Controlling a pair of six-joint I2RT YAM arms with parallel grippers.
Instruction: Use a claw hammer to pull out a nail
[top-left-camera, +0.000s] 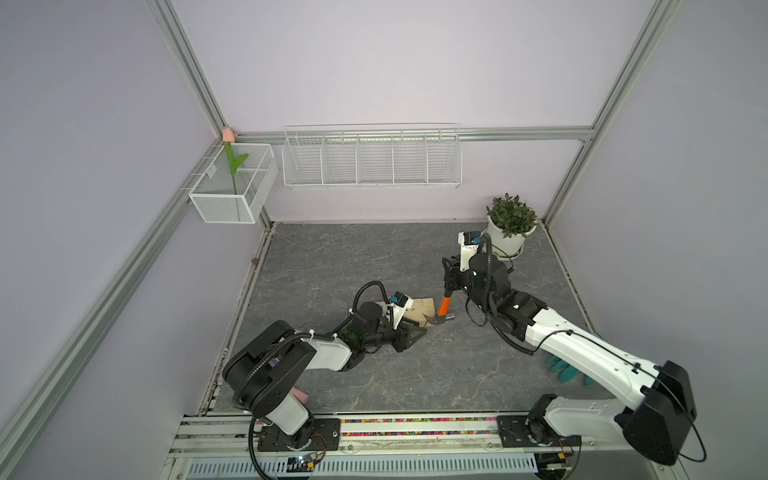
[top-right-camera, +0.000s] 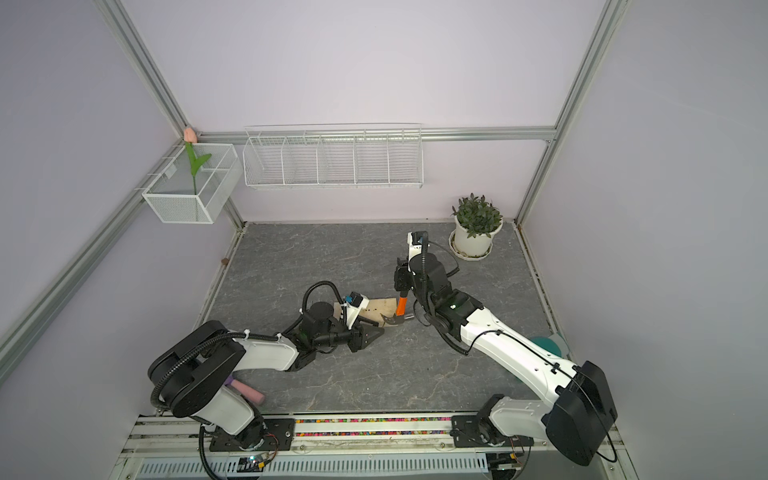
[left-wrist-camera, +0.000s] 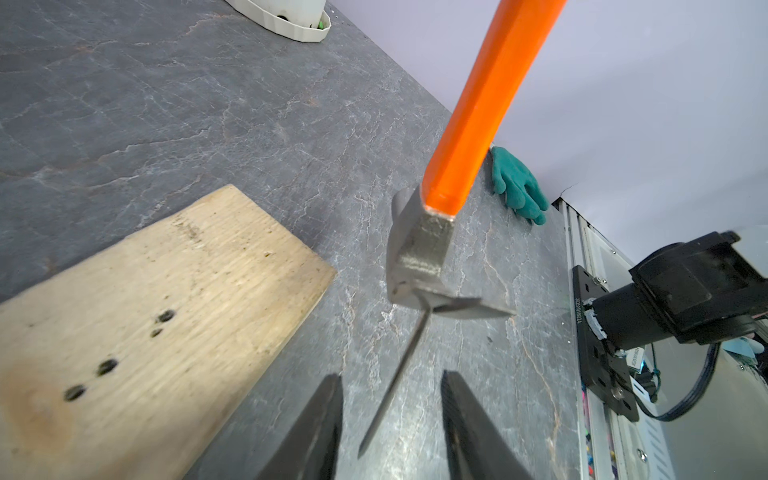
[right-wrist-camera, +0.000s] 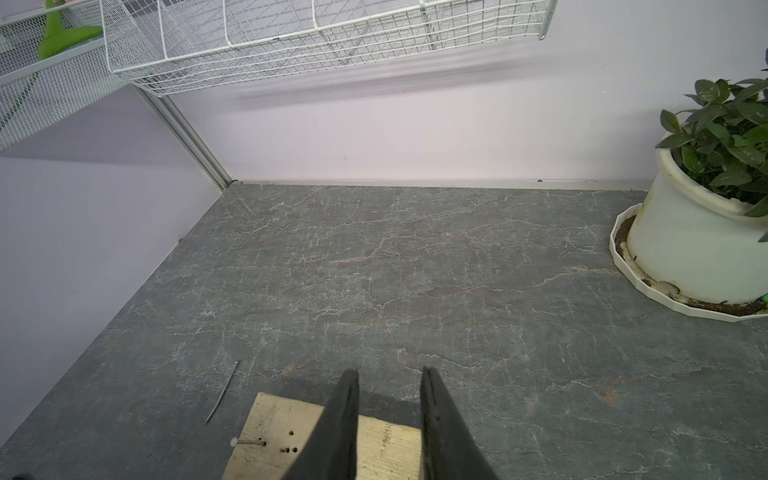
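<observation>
The claw hammer (left-wrist-camera: 489, 104), with orange handle and steel head, hangs upright from my right gripper (top-left-camera: 449, 276), which is shut on it. A long nail (left-wrist-camera: 397, 376) sits in the claw, pointing down clear of the board in the left wrist view. The pale wooden board (left-wrist-camera: 160, 320) lies on the table with several holes. My left gripper is part open just below the hammer head, its fingers either side of the nail's lower end as seen from its camera; whether they touch it I cannot tell.
A potted plant (right-wrist-camera: 696, 240) stands at the back right. A teal glove (left-wrist-camera: 516, 184) lies at the right side. A thin rod (right-wrist-camera: 222, 392) lies left of the board. Wire baskets (top-left-camera: 372, 184) hang on the back wall. The back of the table is clear except for the potted plant at the right.
</observation>
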